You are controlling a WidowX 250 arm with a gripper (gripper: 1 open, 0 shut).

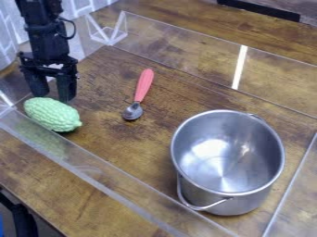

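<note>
The black gripper [50, 80] is at the left, just above and behind a pale green bumpy vegetable [52, 115] lying on the wooden surface. Its two fingers point down and look apart, with nothing visible between them. A spoon with a pink handle [144, 85] lies in the middle, bowl toward the front. A large steel pot [225, 153] stands at the right.
Clear plastic walls border the wooden work area [148, 157], one running diagonally across the front left. The front middle between vegetable and pot is bare wood, as is the back right.
</note>
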